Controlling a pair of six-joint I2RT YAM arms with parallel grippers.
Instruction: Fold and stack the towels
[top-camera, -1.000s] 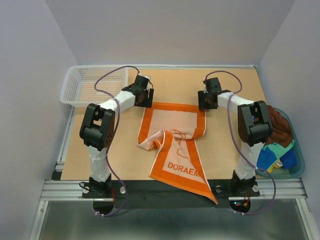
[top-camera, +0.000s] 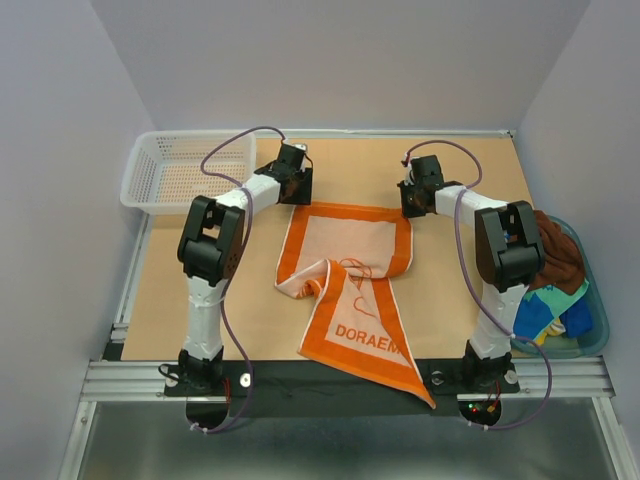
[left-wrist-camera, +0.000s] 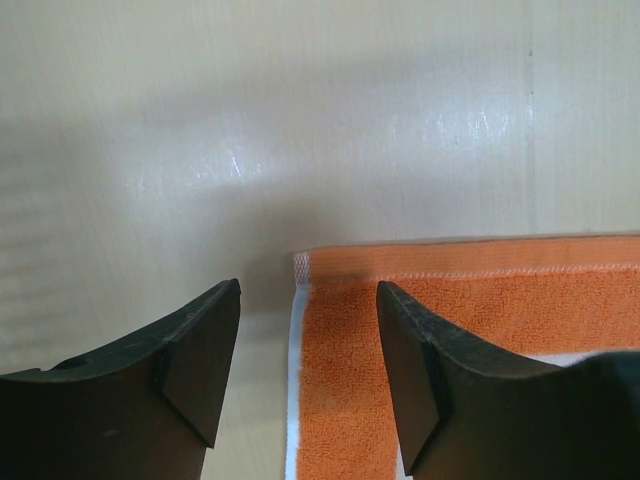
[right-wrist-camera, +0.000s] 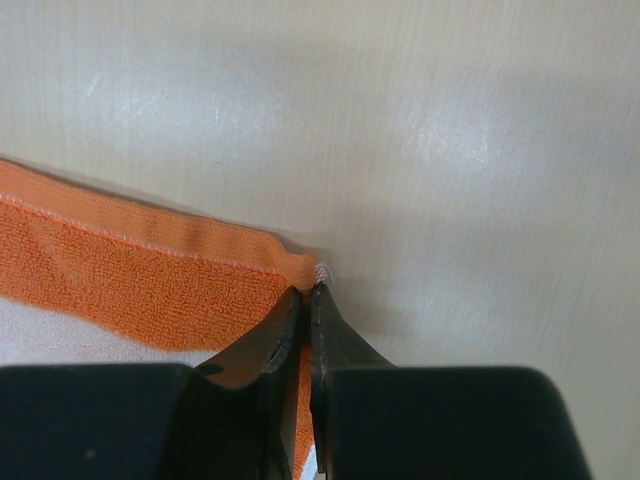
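An orange towel (top-camera: 335, 240) with pale pink centre and "DORAEM" lettering lies partly folded, its lower part hanging over the table's front edge. My left gripper is part open over its upper left corner (left-wrist-camera: 335, 262), fingers either side of that corner, nothing visibly pinched. My right gripper is shut on the upper right corner (right-wrist-camera: 240, 255), the edge bunched between its fingertips.
An empty white basket (top-camera: 142, 172) stands at back left. A teal bin (top-camera: 590, 330) with brown, green and blue cloths sits at the right. Bare table (top-camera: 160, 300) surrounds the towel.
My right gripper has shut on the towel's corner. The left arm has shifted slightly right at the upper left corner, its fingers appearing narrower from above.
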